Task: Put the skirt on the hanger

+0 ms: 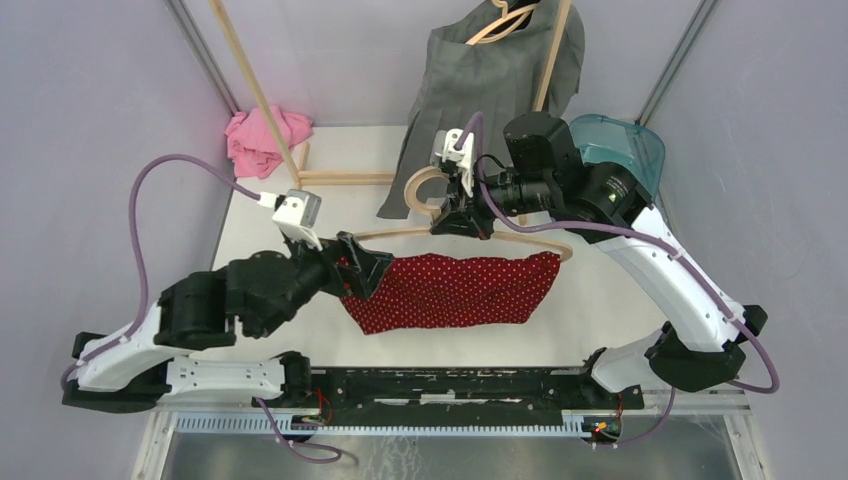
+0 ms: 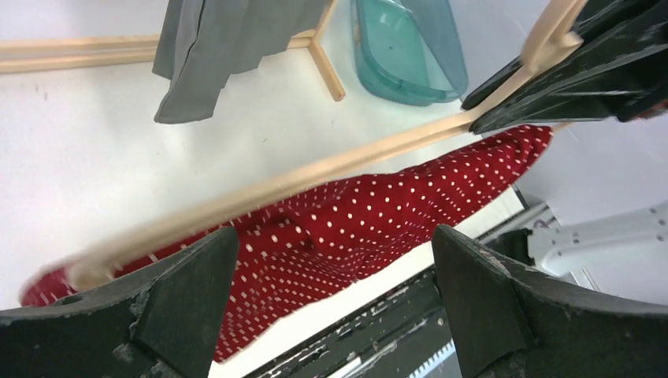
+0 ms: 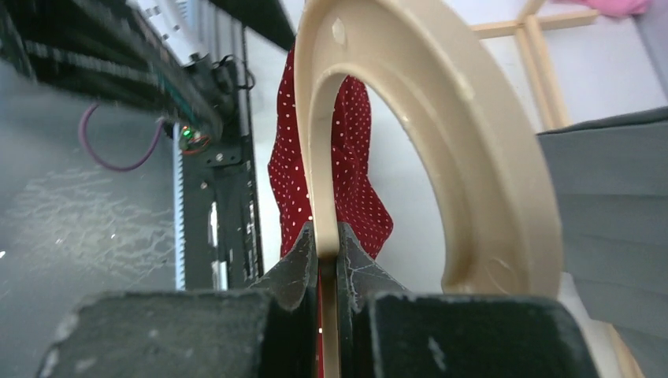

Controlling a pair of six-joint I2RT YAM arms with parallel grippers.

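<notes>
My right gripper is shut on the wooden hanger at the base of its curved hook, which fills much of the right wrist view. Below the bar hangs the red skirt with white dots, stretched along nearly its full width. Seen from the left wrist, the skirt runs close under the bar; how its waist attaches is hard to make out. At the skirt's left end, my left gripper stands open, with its fingers apart and nothing gripped. It covers part of the hanger's left end from above.
A grey garment hangs on a wooden rack at the back. Pink cloth lies at the back left, a teal bin at the back right. Bare white table shows at the right.
</notes>
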